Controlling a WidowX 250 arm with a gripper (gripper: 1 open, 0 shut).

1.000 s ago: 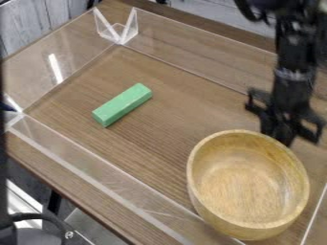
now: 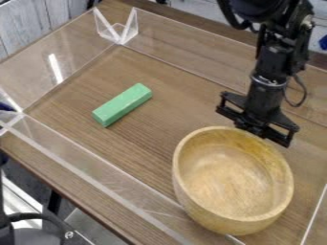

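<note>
My black gripper (image 2: pixel 255 122) reaches down from the top right to just behind the rim of a large tan round bowl (image 2: pixel 230 206), low over or against it. Whether its fingers are open or shut is hard to tell, and I see no object held in them. A green block (image 2: pixel 121 104) lies on the wooden table at the left.
A clear plastic piece (image 2: pixel 118 27) stands at the back left. The middle of the wooden table (image 2: pixel 166 72) is bare. A dark object (image 2: pixel 29 230) sits at the lower left corner.
My gripper has moved left along the back of the bowl, and the bowl has shifted slightly left. The green block has not moved.
</note>
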